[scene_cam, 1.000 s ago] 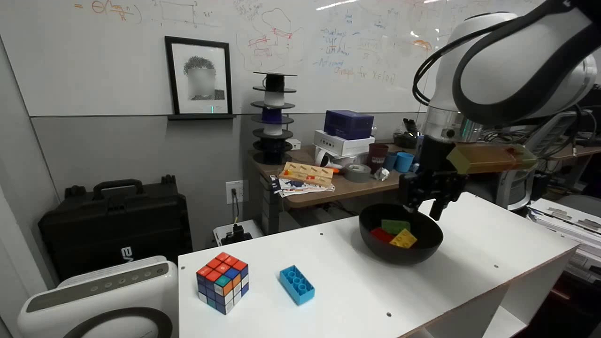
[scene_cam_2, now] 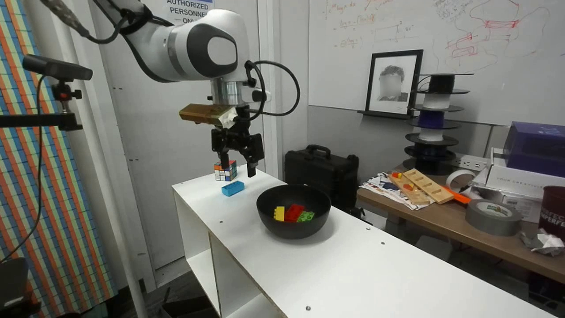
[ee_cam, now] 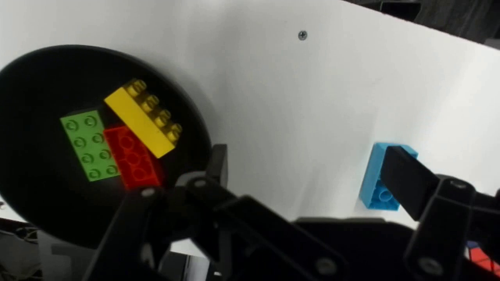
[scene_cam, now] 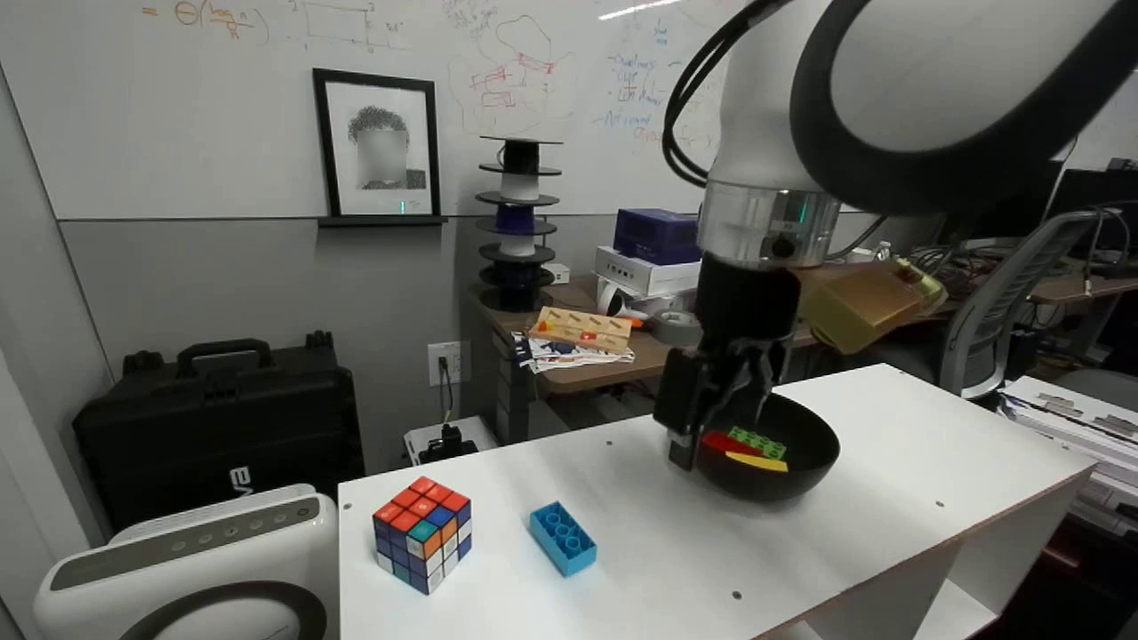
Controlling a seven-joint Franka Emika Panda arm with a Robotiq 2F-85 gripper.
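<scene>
My gripper point(scene_cam_2: 238, 164) is open and empty, up above the white tabletop. In exterior view 1 it overlaps the left rim of a black bowl point(scene_cam: 795, 485). Inside that bowl lie a green brick point(ee_cam: 89, 145), a red brick point(ee_cam: 133, 159) and a yellow brick point(ee_cam: 138, 119), the yellow one on its side with its studs facing sideways. A blue brick point(scene_cam: 563, 539) rests on the table, hollow side up, apart from the bowl. One of my fingers point(ee_cam: 408, 182) covers part of this blue brick in the wrist view.
A Rubik's cube point(scene_cam: 423, 533) stands at the table's end, close to the blue brick. Bare white surface point(ee_cam: 286, 117) lies between bowl and blue brick. Behind the table is a brown desk point(scene_cam_2: 423, 228) with boxes and tape.
The arm has swung left in exterior view 1, from the bowl's right side toward the blue brick. The yellow brick has turned over in the bowl; the blue brick and cube stay put.
</scene>
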